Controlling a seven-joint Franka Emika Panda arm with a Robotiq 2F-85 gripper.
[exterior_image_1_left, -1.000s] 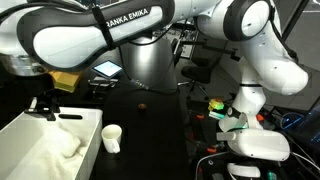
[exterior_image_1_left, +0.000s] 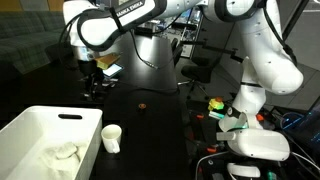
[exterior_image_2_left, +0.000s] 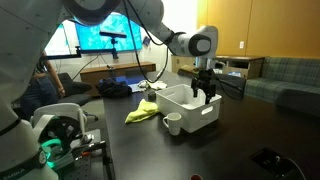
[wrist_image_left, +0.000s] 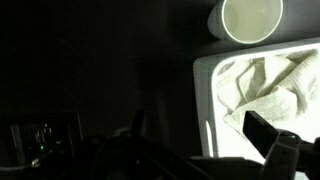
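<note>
A white cloth (exterior_image_1_left: 66, 158) lies crumpled on the floor of the white box (exterior_image_1_left: 92, 140), and the wrist view shows the same cloth (wrist_image_left: 265, 88) near the box's corner. My gripper (exterior_image_1_left: 93, 92) is above and beyond the box's back edge in exterior view 1. Its fingers are spread apart in the wrist view, with the box wall (wrist_image_left: 206, 110) visible below the gap and no object held. A white mug (exterior_image_1_left: 111, 138) stands upright just outside the box.
A yellow cloth (exterior_image_2_left: 143, 111) lies on the dark table, seen in exterior view 2. A small reddish object (exterior_image_1_left: 142, 106) sits farther along the table. Open table space stretches between the mug and the robot's base.
My gripper has moved from over the box toward its far side and to the right, leaving the white cloth lower in the box. The box and mug stay put.
</note>
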